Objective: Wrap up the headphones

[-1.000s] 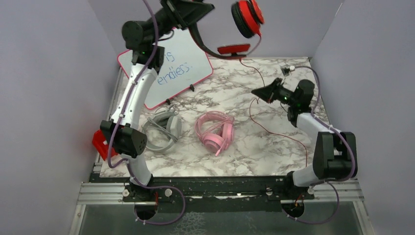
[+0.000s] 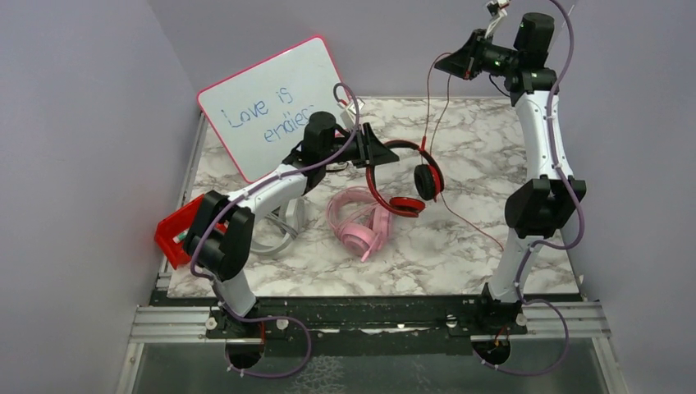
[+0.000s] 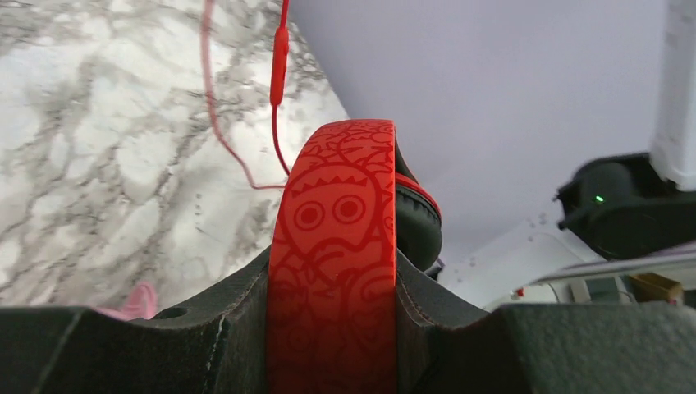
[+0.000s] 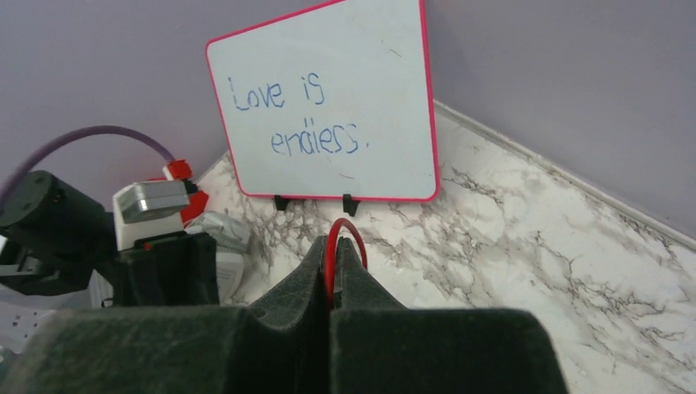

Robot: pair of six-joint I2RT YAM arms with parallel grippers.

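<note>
My left gripper (image 2: 373, 156) is shut on the headband of the red and black headphones (image 2: 405, 205), which hang over the table's middle; in the left wrist view the red patterned band (image 3: 332, 238) fills the space between its fingers. My right gripper (image 2: 447, 64) is raised at the back right, shut, with the thin red cable (image 4: 331, 263) running at its fingertips. The cable hangs in a loop from there down to the headphones, with a small inline control (image 3: 279, 66), and a further length trails down toward the right of the table.
Pink headphones (image 2: 365, 234) lie under the red pair, grey headphones (image 2: 291, 222) to their left. A red tray (image 2: 172, 222) sits at the left edge, and a whiteboard (image 2: 263, 98) stands at the back left. The table's right side (image 2: 484, 189) is mostly clear.
Over the last second my left gripper has brought the headphones down and right from high at the back, while my right gripper has risen toward the back with the cable. The headphones have turned slightly.
</note>
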